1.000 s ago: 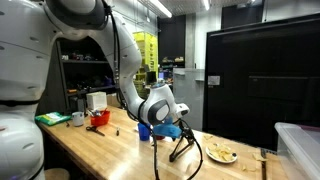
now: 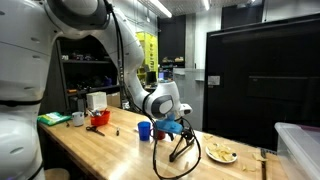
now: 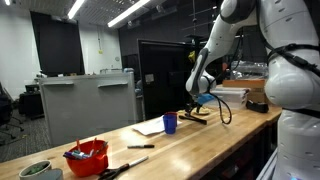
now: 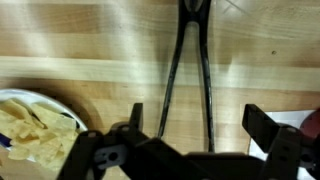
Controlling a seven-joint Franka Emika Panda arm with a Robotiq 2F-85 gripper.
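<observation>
In the wrist view, black tongs point(image 4: 174, 80) lie on the wooden table, their joined end at the top and two thin arms running down. My gripper is above them, its fingers point(image 4: 259, 124) spread wide on either side of the tongs' arms. It is open, with nothing clamped. Exterior view 1 has the tongs point(image 2: 180, 151) just under the hand; in exterior view 2 they appear as a dark shape point(image 3: 191, 121) beyond the blue cup point(image 3: 169, 122). How far the fingertips are above the table is hard to tell.
A plate of chips point(image 2: 222, 154) lies to the right of the tongs in exterior view 1. Left of the hand stands a blue cup point(image 2: 144, 131). A red basket point(image 3: 87, 158) holding items, a pair of scissors and a marker point(image 3: 140, 147) are farther off. The near tabletop is mostly clear.
The hand has shifted slightly to the right in exterior view 1, staying close over the tongs. The tongs, cup and plate appear unmoved.
</observation>
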